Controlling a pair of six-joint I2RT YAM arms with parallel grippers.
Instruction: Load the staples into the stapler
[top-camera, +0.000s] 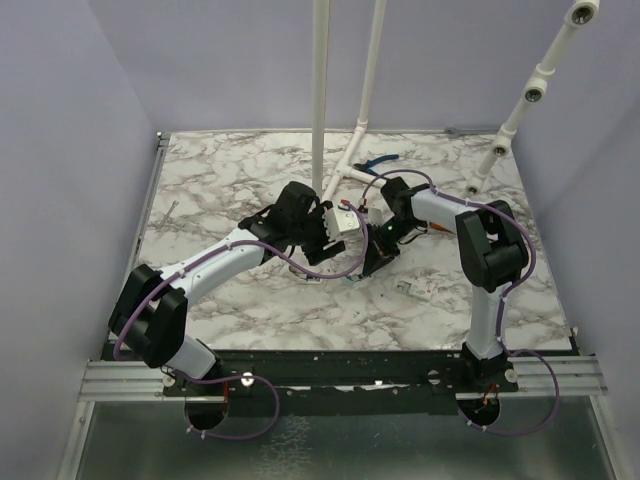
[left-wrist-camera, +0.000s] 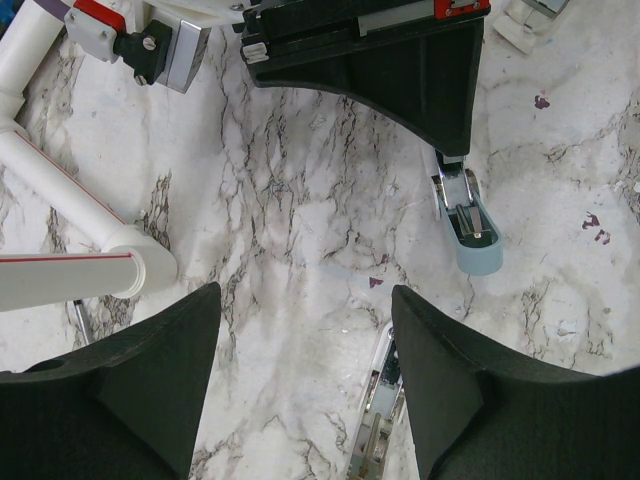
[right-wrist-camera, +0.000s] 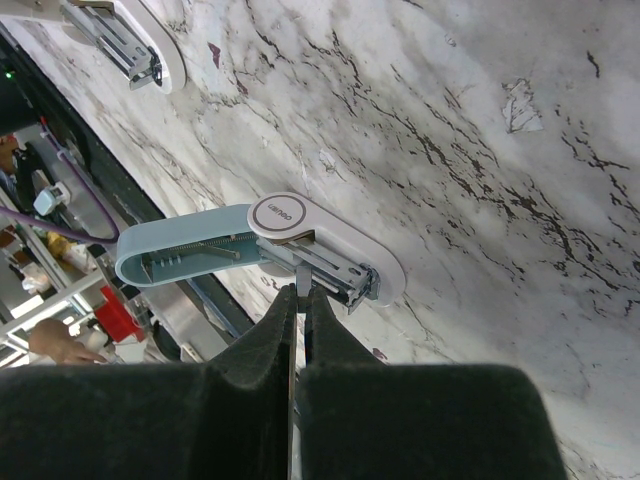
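Note:
A small pale blue and white stapler lies opened out on the marble table; its light blue part (left-wrist-camera: 480, 255) shows in the left wrist view. Over its metal staple channel (right-wrist-camera: 335, 272) is my right gripper, shut, its tips at or touching the metal. A small grey piece shows at those tips; whether it is gripped or part of the stapler is unclear. My left gripper is open and empty, beside the stapler. Below its fingers lies a second, white stapler (left-wrist-camera: 372, 430), also with its metal channel exposed. Loose staples cannot be made out clearly.
Blue-handled pliers (top-camera: 377, 162) lie at the back of the table. White pipe posts (top-camera: 345, 165) stand behind the arms. Table space at the left and front is mostly bare marble, with a thin metal tool lying at the left. Purple cables loop around both arms.

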